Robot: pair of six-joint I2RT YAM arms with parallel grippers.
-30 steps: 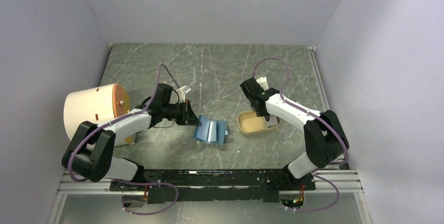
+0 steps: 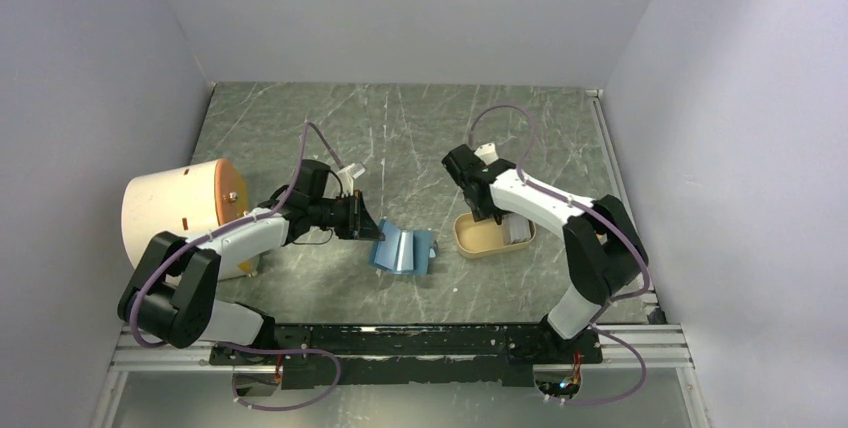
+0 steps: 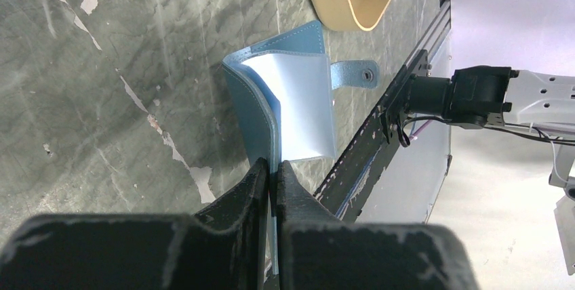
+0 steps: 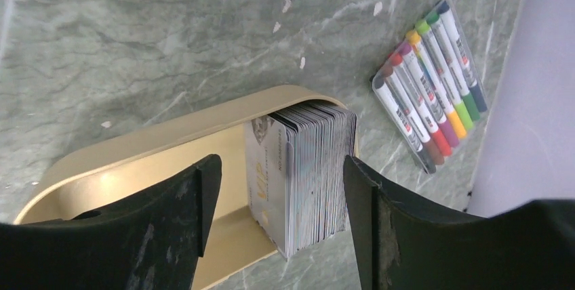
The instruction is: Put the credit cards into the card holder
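The blue card holder (image 2: 424,254) hangs open from my left gripper, its pale inner sleeve (image 3: 302,104) facing up and a snap strap (image 3: 356,74) sticking out. My left gripper is shut on the holder's edge. To the right, a beige box (image 2: 468,243) holds a thick stack of credit cards (image 4: 317,175) standing on edge at one end, a silver "VIP" card (image 4: 266,175) outermost. Over the box, my right gripper stands open, fingers wide apart, with the stack showing between and beyond them; contact with the cards cannot be made out.
A clear case of coloured markers (image 4: 430,87) lies beyond the box. A large cream cylinder (image 2: 165,216) stands by the left arm. The table's far middle is bare.
My right arm and gripper have shifted left above the beige box, uncovering more of the card stack from above. The left arm and the holder have stayed put.
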